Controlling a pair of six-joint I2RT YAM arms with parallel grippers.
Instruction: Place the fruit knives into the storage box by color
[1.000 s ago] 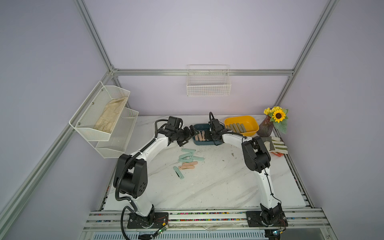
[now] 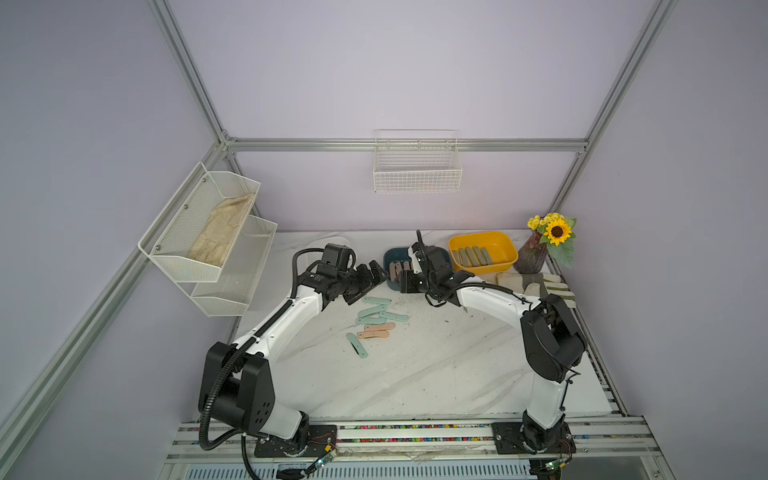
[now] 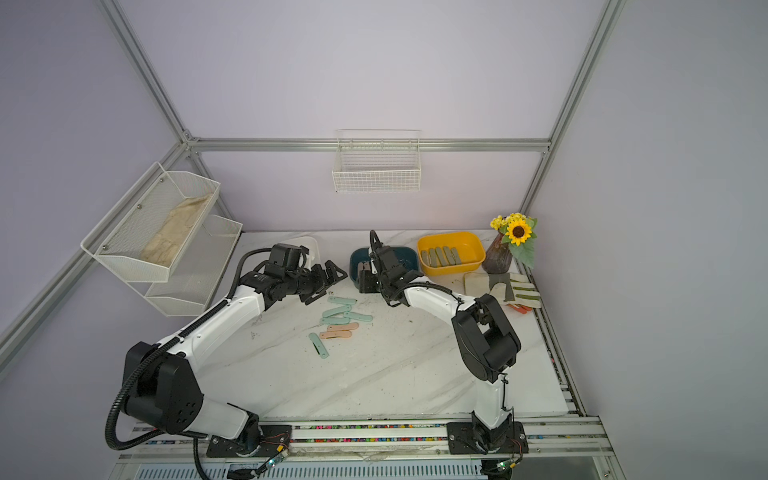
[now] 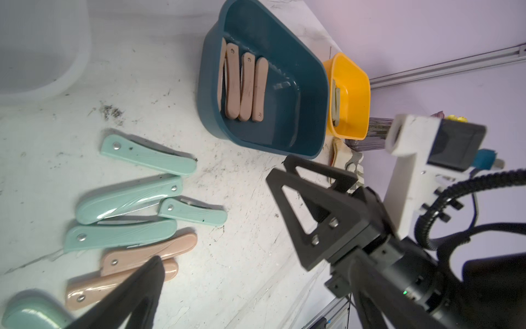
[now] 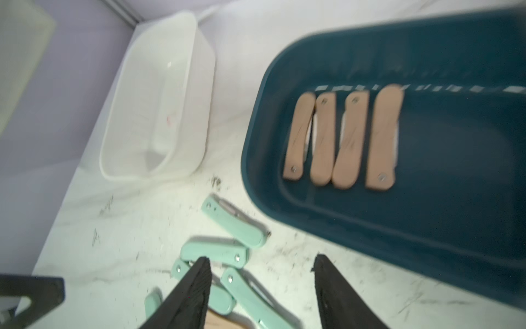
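Several mint green knives (image 4: 128,198) and two pink ones (image 4: 148,253) lie loosely grouped on the table. Inside the dark blue box (image 5: 465,230) several pink knives (image 5: 356,139) stand side by side along its left end. Grey-green knives (image 2: 472,256) sit in the yellow box (image 2: 502,264). The white box (image 5: 159,98) looks empty where it shows. My left gripper (image 2: 369,285) is open above the table, left of the blue box. My right gripper is over the blue box's front edge, fingers apart with nothing between them.
A flower vase (image 2: 531,254) and gloves (image 2: 544,286) stand at the right. Both grippers are close together near the blue box. The front of the table (image 2: 448,376) is clear.
My right gripper came forward and left, toward the loose knives. The left gripper has drawn back left and slightly toward the front. The knives have not moved.
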